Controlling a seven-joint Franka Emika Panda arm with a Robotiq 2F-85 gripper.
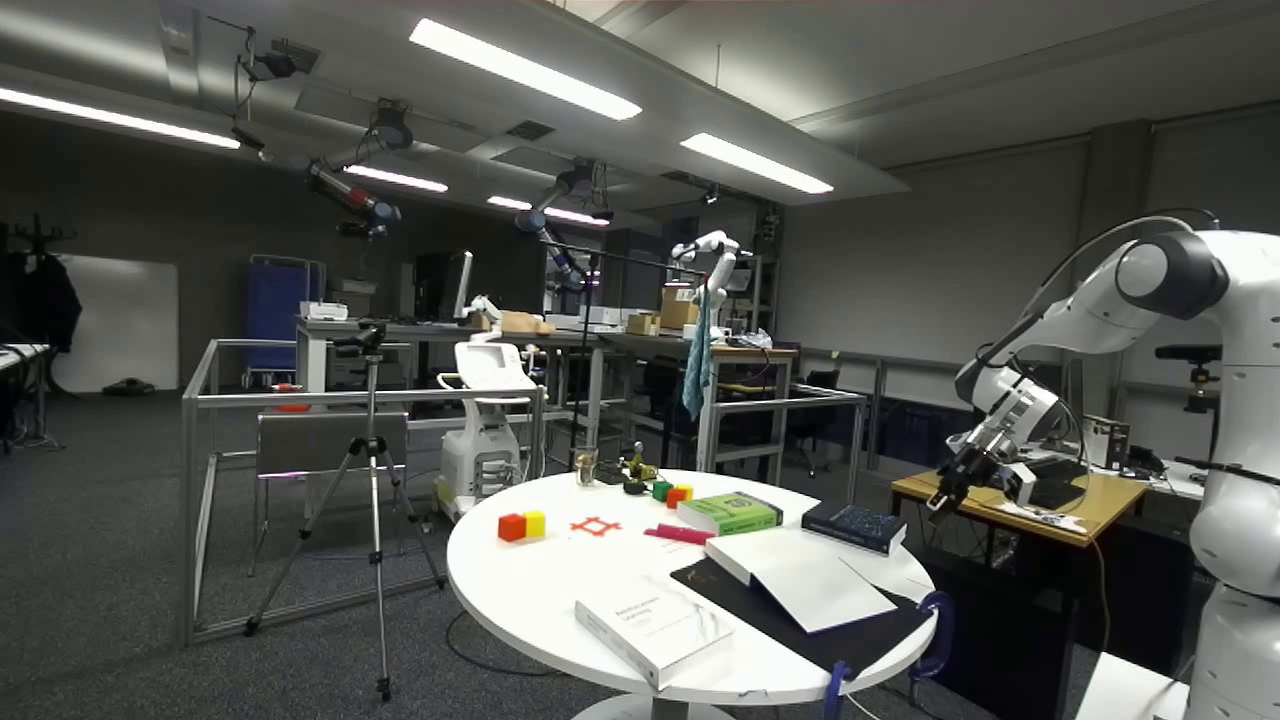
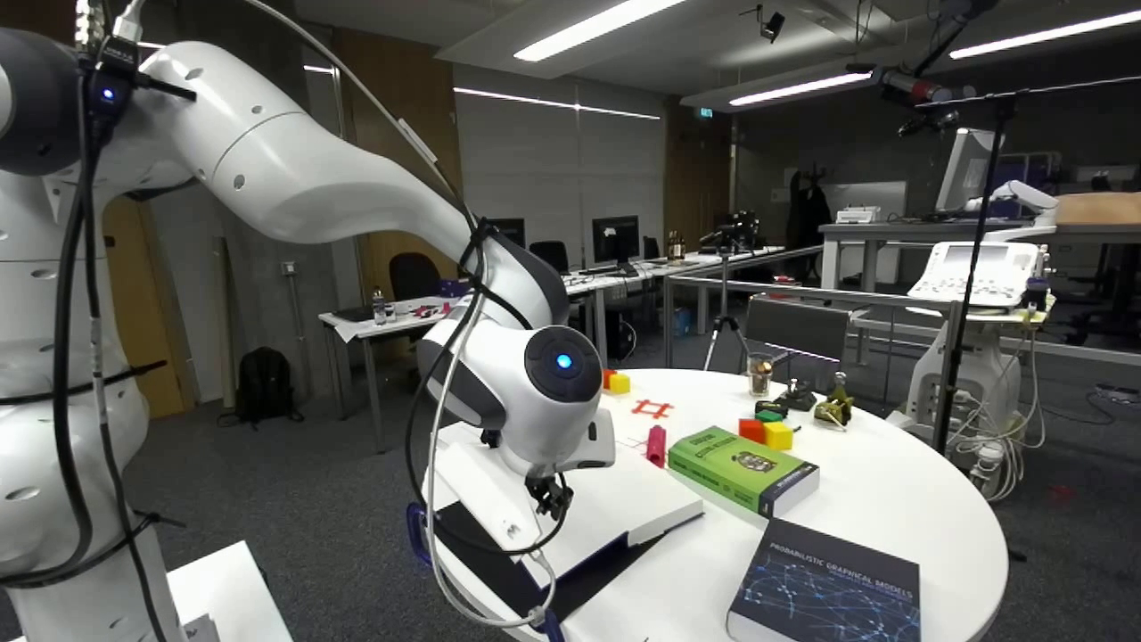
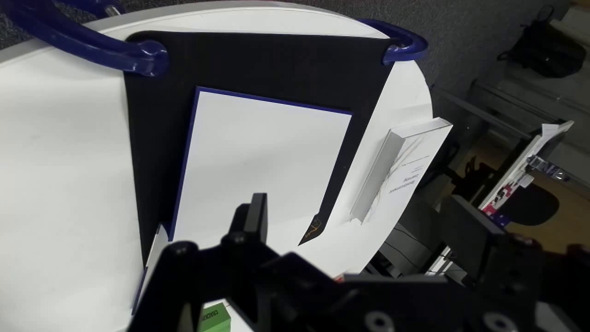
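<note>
My gripper hangs past the right edge of the round table, above the tabletop's level. In the wrist view the gripper is open, its dark fingers wide apart with nothing held between them. Below it a book with blue cover edges lies open on a black mat. The same open book shows blank white pages in exterior view 1. A white book titled Reinforcement Learning lies flat near the front edge. The arm partly covers the mat in exterior view 2.
Blue clamps grip the table edge beside the mat. A green book and a dark blue book lie nearby. Coloured blocks and a red cross-shaped frame sit farther back. Bare tabletop shows at left.
</note>
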